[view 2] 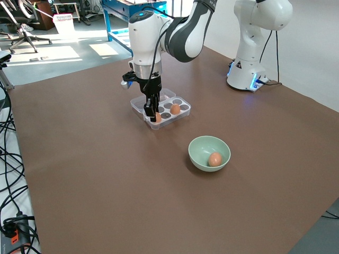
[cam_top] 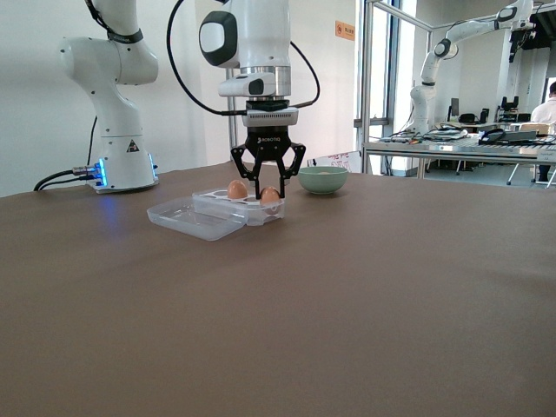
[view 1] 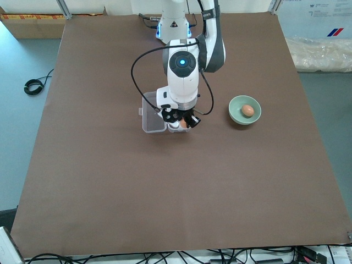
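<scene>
My black gripper [cam_top: 269,193] is down at the clear plastic egg carton [cam_top: 195,221], fingers straddling the near compartments by an egg [cam_top: 271,201]; whether they touch it is hard to tell. A second egg [cam_top: 237,190] sits in the carton, seen also in the right view [view 2: 175,109]. The carton's open lid [view 1: 154,124] lies flat to its side. Apart from the carton, a mint green bowl [view 1: 236,103] holds one brown egg [view 1: 248,110], seen in the right view as well [view 2: 215,159].
The brown tabletop [view 1: 181,187] is clear in front. The arm's base [cam_top: 126,169] stands behind the carton. Cables [view 1: 66,258] run beyond the table's front edge.
</scene>
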